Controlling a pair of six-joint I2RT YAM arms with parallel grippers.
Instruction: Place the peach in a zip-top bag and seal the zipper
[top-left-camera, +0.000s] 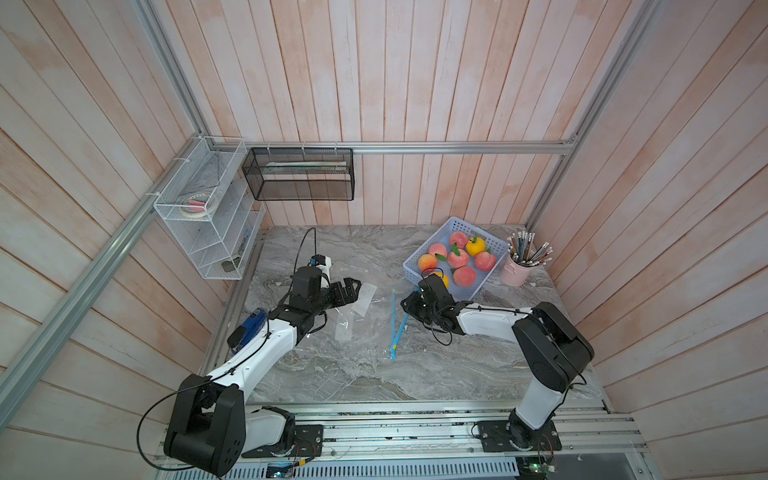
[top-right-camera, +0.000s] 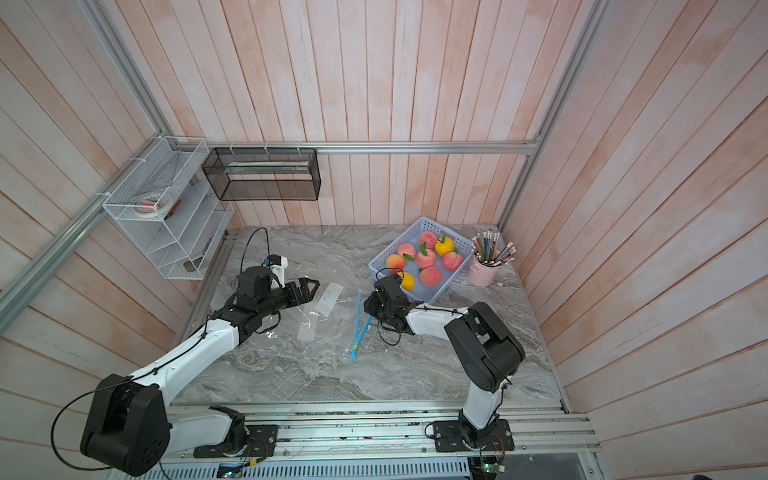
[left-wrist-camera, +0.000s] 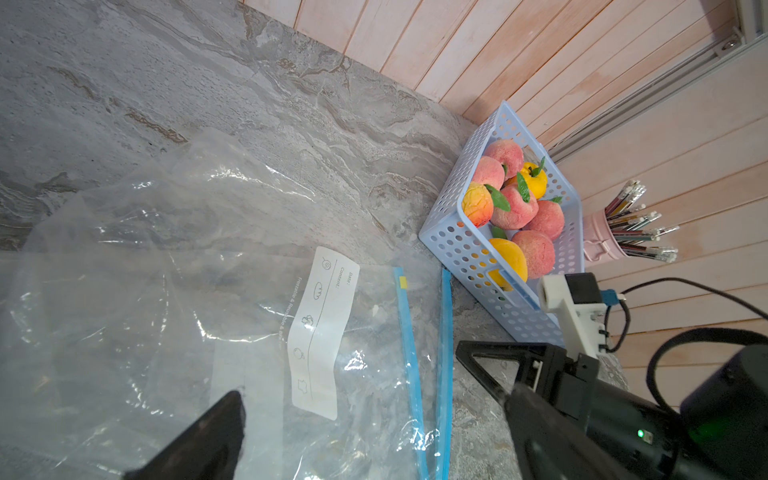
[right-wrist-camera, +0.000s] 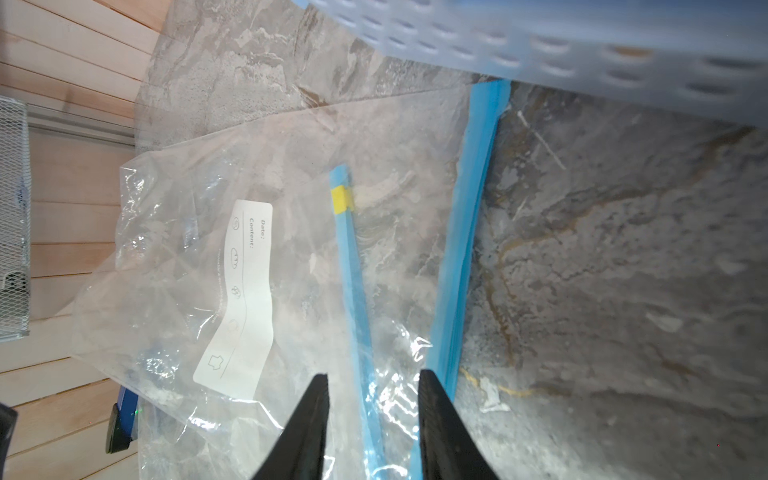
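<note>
A clear zip-top bag (left-wrist-camera: 160, 336) with a white label (left-wrist-camera: 320, 336) and blue zipper strips (left-wrist-camera: 445, 376) lies flat on the marble table. Peaches (top-left-camera: 485, 261) sit in the lavender basket (top-left-camera: 412, 268) at back right. My left gripper (top-left-camera: 349, 291) stands open over the bag's left part. My right gripper is above the zipper edge beside the basket; its two fingertips are apart, one either side of the gap between the blue strips, with nothing seen held.
A pink cup of brushes (top-left-camera: 517, 272) stands right of the basket. A blue object (top-left-camera: 252, 328) lies at the left edge beside wire racks (top-left-camera: 200, 256). The front of the table is mostly clear.
</note>
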